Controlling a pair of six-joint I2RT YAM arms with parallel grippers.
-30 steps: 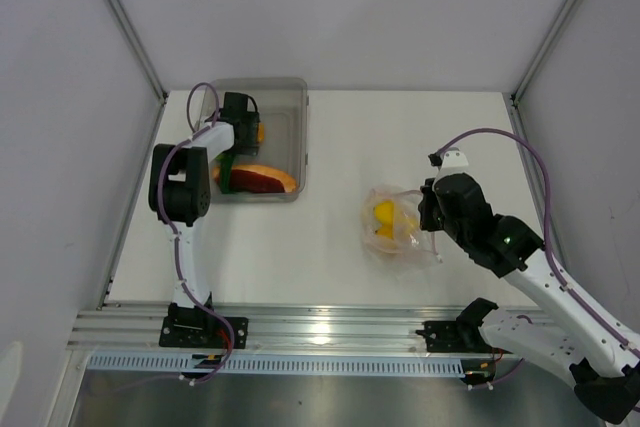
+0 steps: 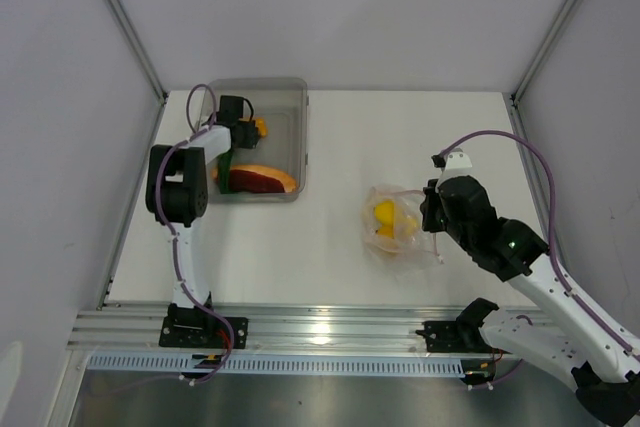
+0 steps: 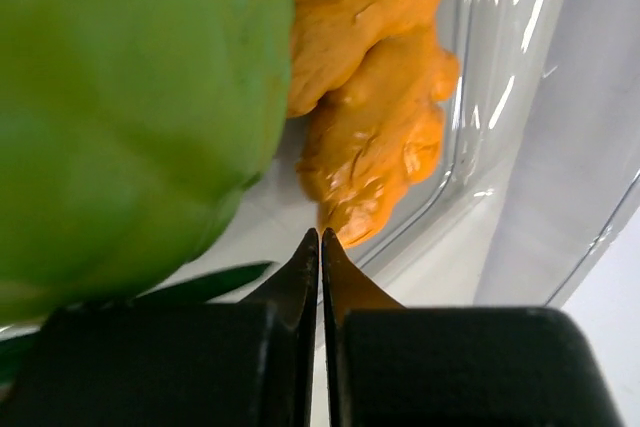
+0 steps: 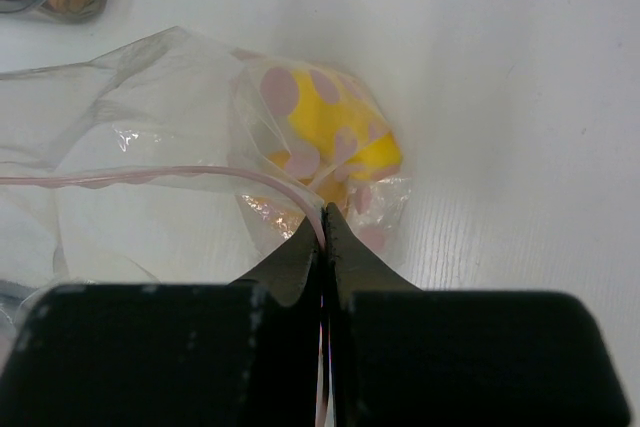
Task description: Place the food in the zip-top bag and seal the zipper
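In the left wrist view an orange, knobbly food piece, like ginger (image 3: 375,112), lies in the clear bin (image 2: 290,102). My left gripper is shut, its tips meeting just by the lower end of that piece, with nothing between them. A large green food item (image 3: 130,107) fills the left of that view. The clear zip top bag (image 4: 180,112) lies on the table with yellow food (image 4: 318,112) inside. At the pinkish zipper edge of its mouth, my right gripper is shut on the bag.
A hot dog bun (image 2: 255,179) lies along the front of the bin, with dark green leaves (image 2: 224,169) across its left end. The bin's walls stand close around my left gripper. Bare white table (image 2: 335,147) stretches between bin and bag.
The fingers of my left gripper came together at the end of the orange food piece in the bin without catching it. The right gripper and the bag hardly moved.
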